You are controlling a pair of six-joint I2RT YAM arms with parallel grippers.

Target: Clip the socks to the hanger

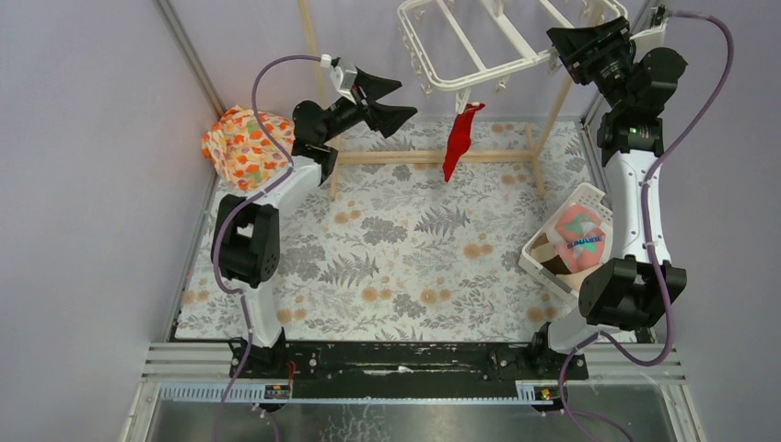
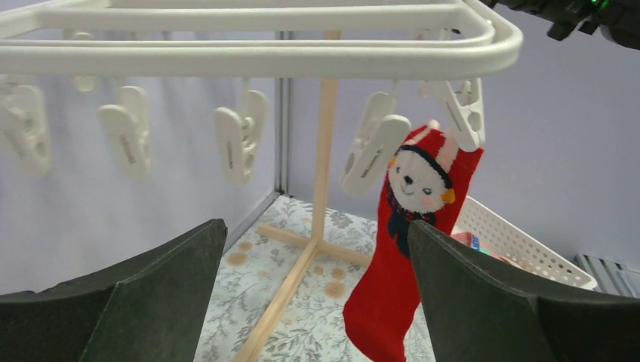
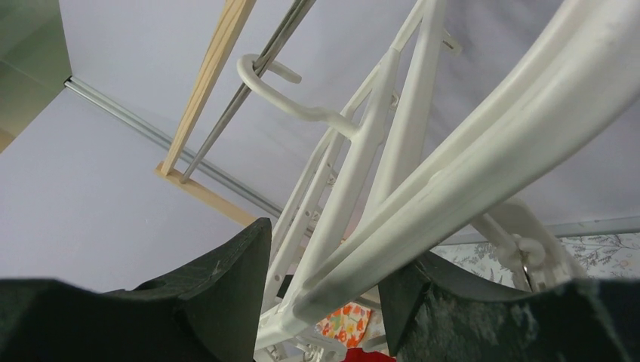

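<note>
A red stocking with a rabbit face (image 2: 407, 286) hangs from a white clip at the near corner of the white hanger (image 1: 488, 69). My left gripper (image 1: 391, 103) is open, left of the stocking and apart from it; in the left wrist view, several clips (image 2: 240, 139) dangle from the rail beyond its empty fingers. My right gripper (image 1: 576, 51) is up at the hanger's right end; in the right wrist view the white rail (image 3: 460, 188) runs between its part-open fingers.
A white basket (image 1: 534, 258) with more fabric items stands at the right. An orange floral cloth bundle (image 1: 239, 147) lies at the back left. The wooden stand's base (image 1: 414, 157) crosses the back; the patterned floor is otherwise clear.
</note>
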